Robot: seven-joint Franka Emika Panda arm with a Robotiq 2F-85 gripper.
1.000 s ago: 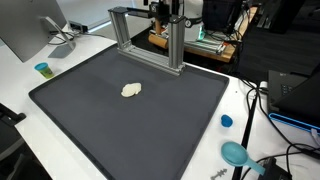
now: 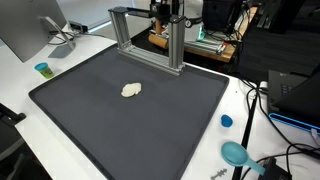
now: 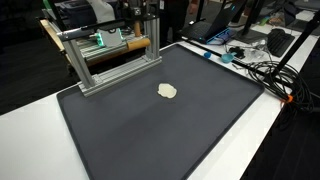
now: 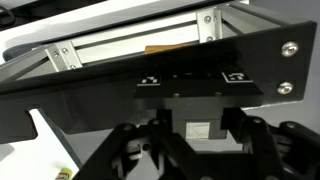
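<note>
In the wrist view a long black drawer-like front (image 4: 90, 88) runs across the picture, with a dark handle-like block (image 4: 195, 90) at its middle. My gripper is right against this block, shut on it as far as the dark parts can be told apart. Behind the front lies an open space with a brown wooden piece (image 4: 168, 48) partly showing. A silver-framed stand (image 3: 122, 76) rises at the back of the grey board. Both exterior views lose most of the gripper at the top edge.
A cream-coloured flat piece (image 2: 131, 90) lies on the otherwise bare grey board (image 2: 145, 130). Around it are a teal ladle-like thing (image 2: 236, 155), a blue round piece (image 2: 226, 121) and a small green-and-blue cup (image 2: 43, 69). Cables lie on the right.
</note>
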